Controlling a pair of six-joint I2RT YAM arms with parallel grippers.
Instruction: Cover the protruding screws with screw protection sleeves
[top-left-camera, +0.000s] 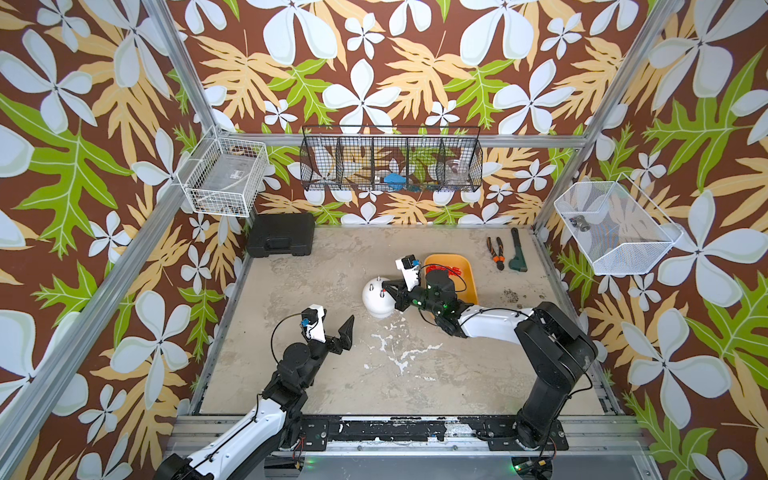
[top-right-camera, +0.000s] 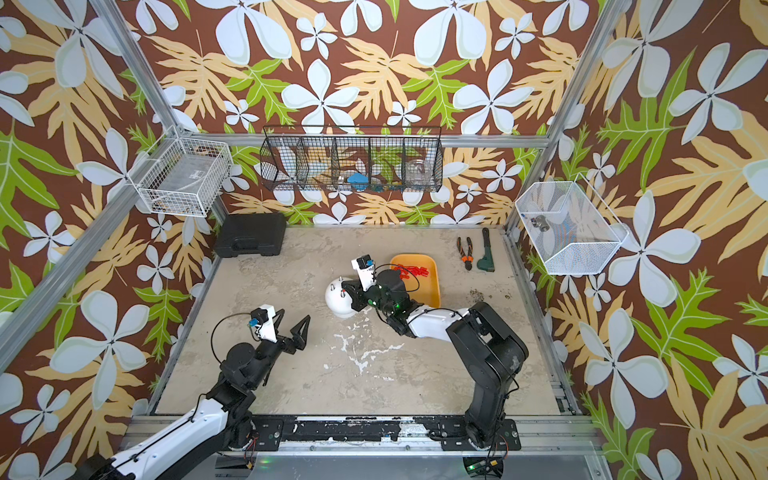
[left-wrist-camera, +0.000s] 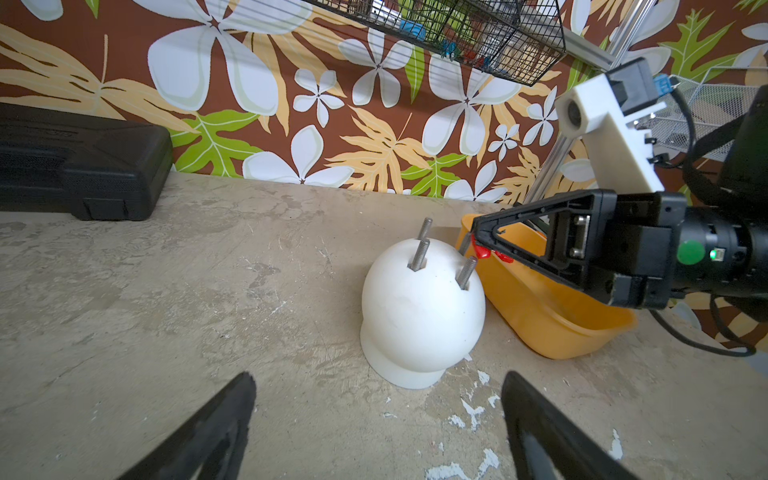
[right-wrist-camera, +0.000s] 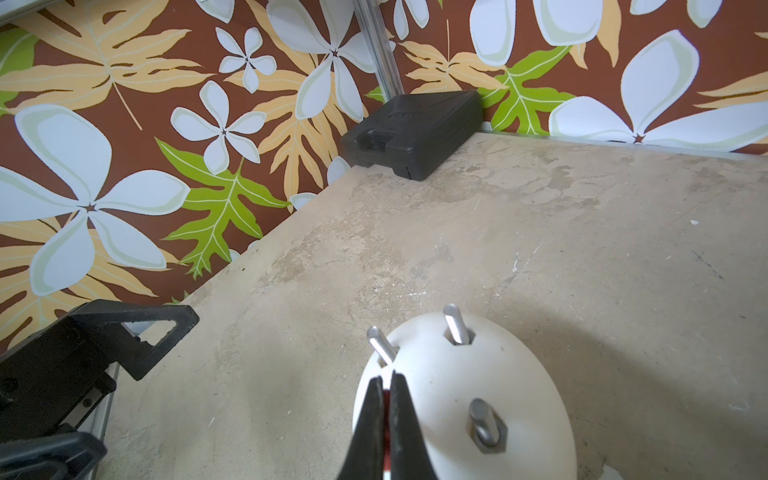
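A white dome (left-wrist-camera: 422, 308) stands on the floor with bare metal screws sticking up from its top. In the right wrist view a left screw (right-wrist-camera: 381, 344), a far screw (right-wrist-camera: 457, 324) and a near screw (right-wrist-camera: 484, 421) show. My right gripper is at the dome's top, shut with a strip of red between its fingers. From the left wrist, a red sleeve (left-wrist-camera: 481, 249) shows at those fingertips, close beside a partly hidden screw (left-wrist-camera: 465, 243); whether they touch is unclear. My left gripper stands open and empty, short of the dome.
An orange bin (top-left-camera: 468, 269) with red sleeves (top-right-camera: 414, 273) stands behind the right gripper. Pliers (top-left-camera: 496, 253) and a green-handled tool (top-left-camera: 517, 250) lie at the back right, a black case (top-left-camera: 281, 234) at the back left. The floor left of the dome is clear.
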